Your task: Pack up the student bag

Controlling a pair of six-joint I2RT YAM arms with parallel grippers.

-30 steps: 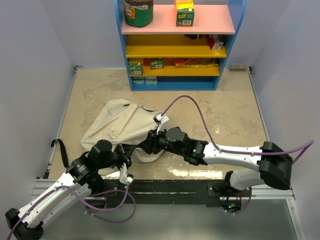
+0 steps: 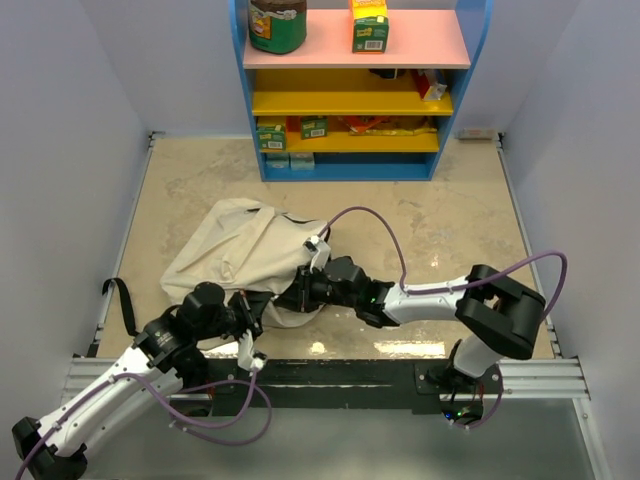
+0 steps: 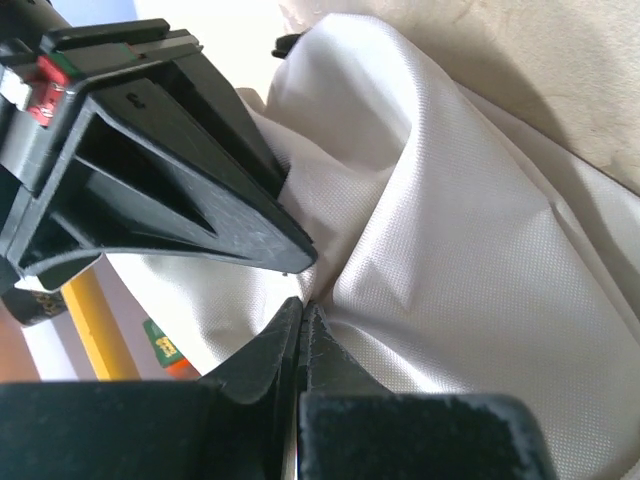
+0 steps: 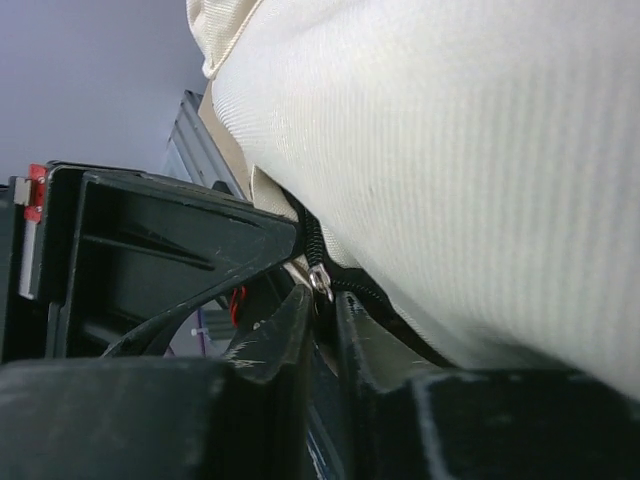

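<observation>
The cream canvas bag (image 2: 240, 245) lies rumpled on the table's left half. My left gripper is shut at a fold of its fabric; whether cloth is between the fingertips is hard to tell. My right gripper is at the bag's front edge, close beside the left one, over a black zipper (image 4: 312, 235) with a metal pull. Its fingertips are dark and blurred, so its opening is unclear. The black body of the other gripper crosses each wrist view.
A blue-framed shelf (image 2: 340, 100) with boxes stands at the back. A black strap (image 2: 124, 305) lies at the left edge. The table's right side (image 2: 470, 210) is clear apart from the right arm above it.
My right arm's rear part has moved up and leftward in the top view, while its gripper has shifted only slightly at the bag. The left arm looks unmoved.
</observation>
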